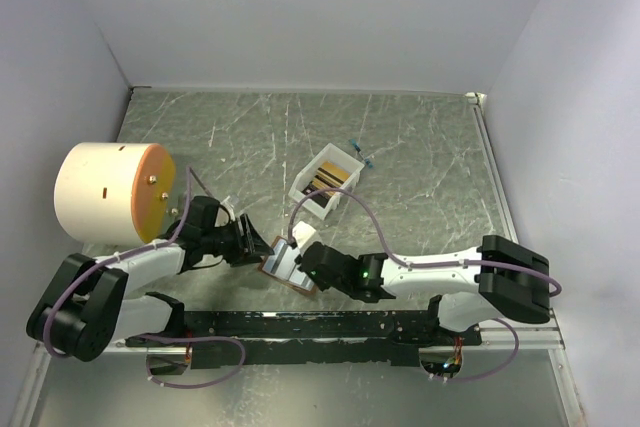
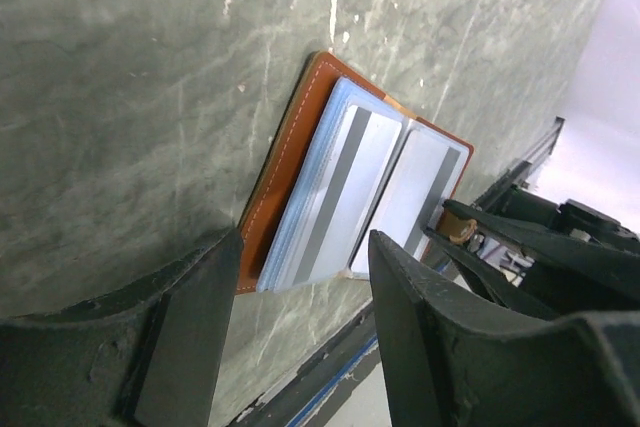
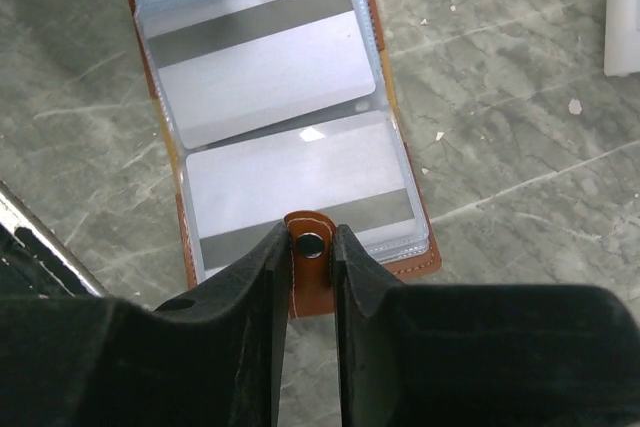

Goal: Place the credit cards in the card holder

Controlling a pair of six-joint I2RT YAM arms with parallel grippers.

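The card holder (image 2: 286,162) lies open on the marble table, a brown leather wallet with clear sleeves and white inserts with grey stripes (image 3: 265,62). My left gripper is open over one end of it, nothing seen between its fingers. My right gripper is shut on the holder's brown strap with a round snap at the other end. A white tray (image 1: 305,174) behind them holds gold and dark cards (image 1: 330,175).
A large cream cylinder with an orange face (image 1: 100,190) stands at the left. A small blue item (image 1: 362,157) lies beside the tray. The back and right of the table are clear.
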